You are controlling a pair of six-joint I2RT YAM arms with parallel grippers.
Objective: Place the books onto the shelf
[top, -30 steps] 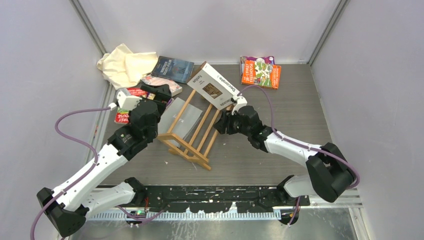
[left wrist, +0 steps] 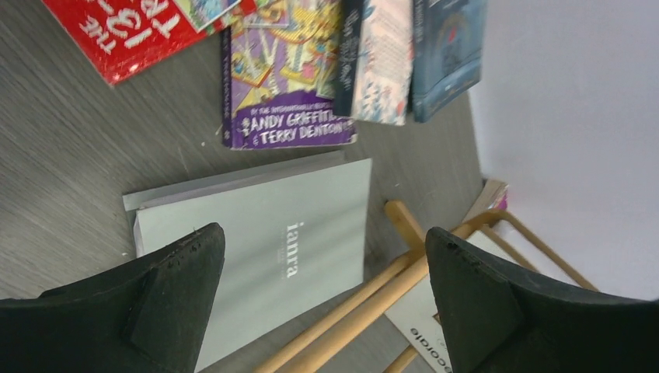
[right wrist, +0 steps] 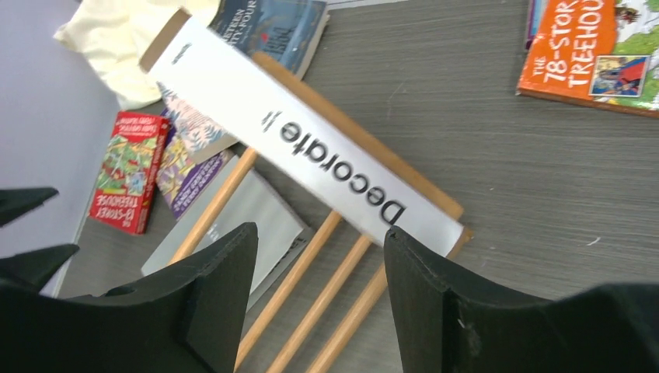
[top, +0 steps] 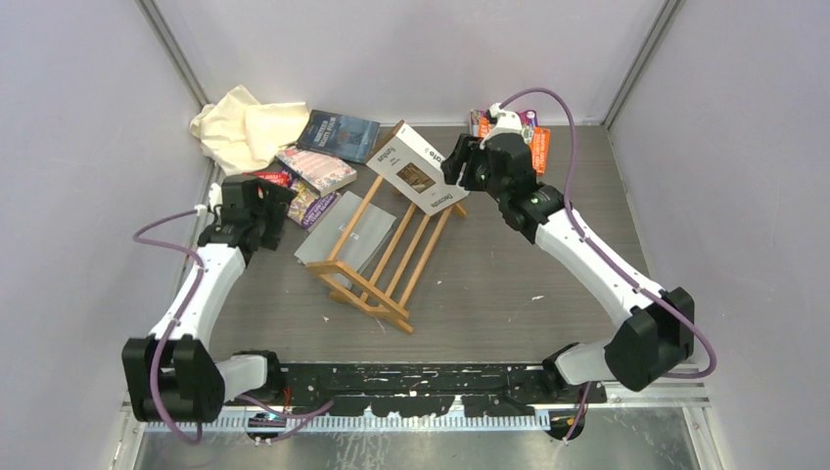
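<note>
A wooden rack (top: 341, 266) stands mid-table, with a white "Decorate" box file (top: 401, 157) leaning at its far end. Beside the rack's left side lies a grey file (left wrist: 264, 241); a second one shows under it. Over the left of the table, my left gripper is open and empty, above the grey files. My right gripper is part open with nothing between its fingers, near the right side of the "Decorate" file. A red book (right wrist: 128, 171), a purple book (left wrist: 287, 78), a pink patterned book (top: 318, 170) and a dark blue book (top: 338, 134) lie at the back left.
Cream cloth (top: 245, 129) is bunched in the back left corner. An orange book (right wrist: 579, 54) rests on another book at the back right. The right and front of the table are bare.
My left gripper has drawn back to the left and lower in the top view, uncovering the purple book. The right gripper has moved up and right, away from the rack's lower rails.
</note>
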